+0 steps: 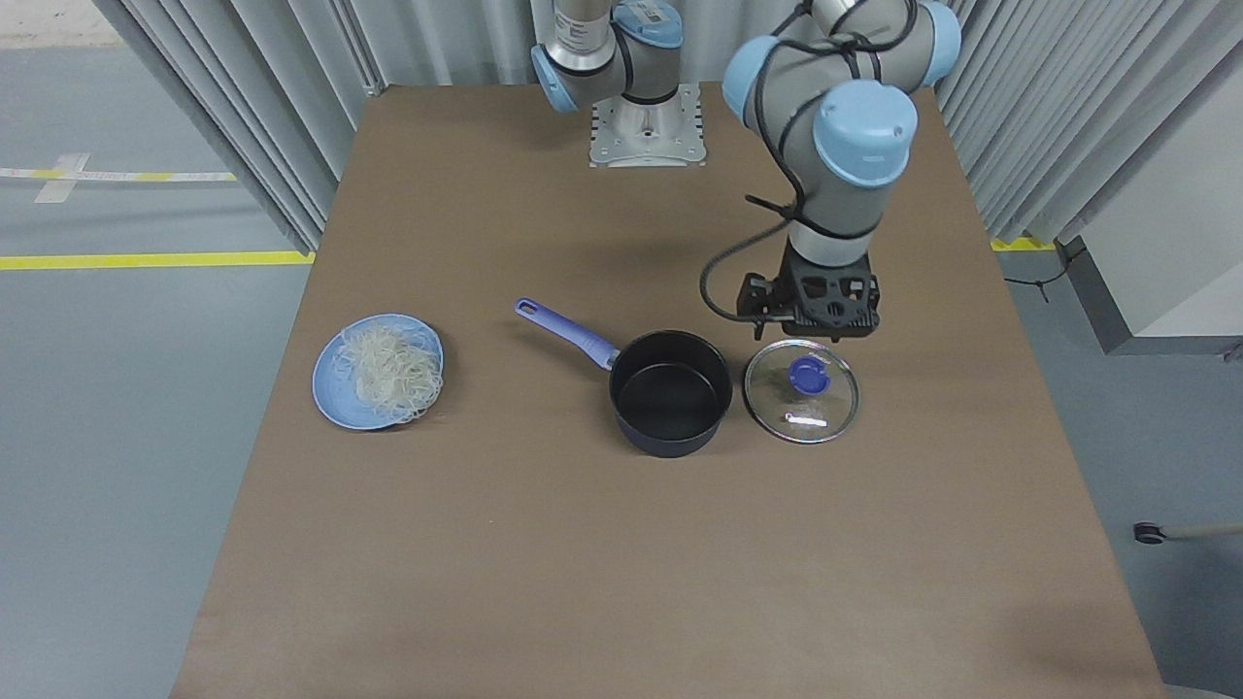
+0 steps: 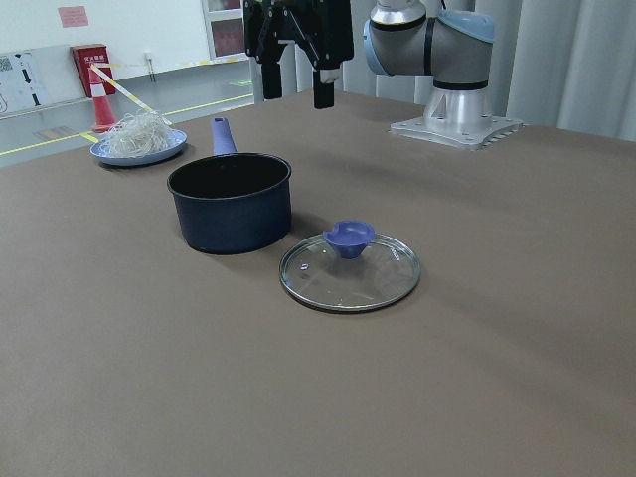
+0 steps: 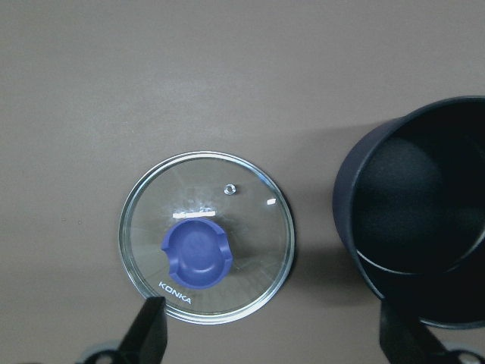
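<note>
A glass lid [image 1: 800,408] with a blue knob [image 3: 196,254] lies on the table beside a dark pot [image 1: 670,402] with a blue handle [image 1: 565,328]. My gripper [image 2: 296,91] hangs open above and behind them, nothing between its fingers; in the wrist view its two fingertips frame the lower edge, with the lid below. A blue plate [image 1: 338,394] holding white noodle-like strands [image 1: 396,375] sits at the left.
My arm's base [image 1: 648,138] stands at the back of the table [image 1: 653,559]. The front half and right side of the tabletop are clear.
</note>
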